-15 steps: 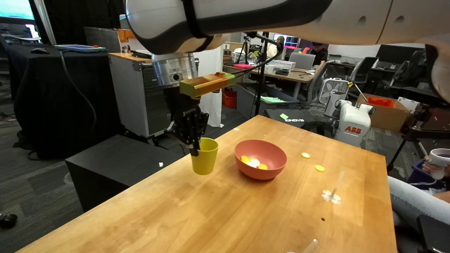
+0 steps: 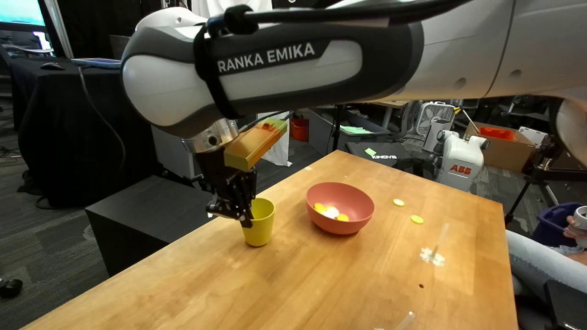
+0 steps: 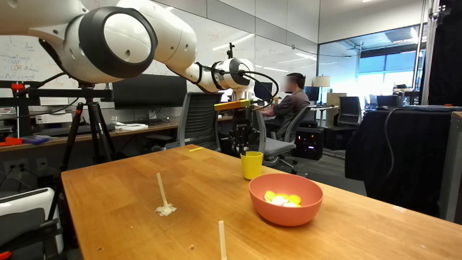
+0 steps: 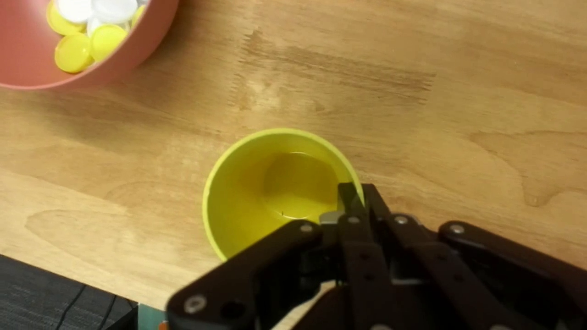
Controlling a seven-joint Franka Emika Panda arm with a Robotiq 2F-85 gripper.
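Note:
My gripper is shut on the left rim of a yellow cup [image 2: 259,228], one finger inside the wall and one outside. The cup stands upright and looks empty in the wrist view. In exterior view 1 its base is at the tabletop; whether it bears fully on the wood I cannot tell. A pink bowl [image 2: 352,211] sits close by, apart from the cup. Inside it lie several yellow discs [image 4: 73,53] and white discs [image 4: 114,8].
Two loose yellow discs, a farther disc [image 2: 398,202] and a nearer disc [image 2: 417,219], lie on the wooden table [image 2: 308,280]. Thin upright sticks, one a taped stick [image 3: 162,190], rise from the surface. The cup is near the table's edge.
My gripper has come down and slightly left in exterior view 1, carrying the cup from above the table to its surface. The bowl has not moved.

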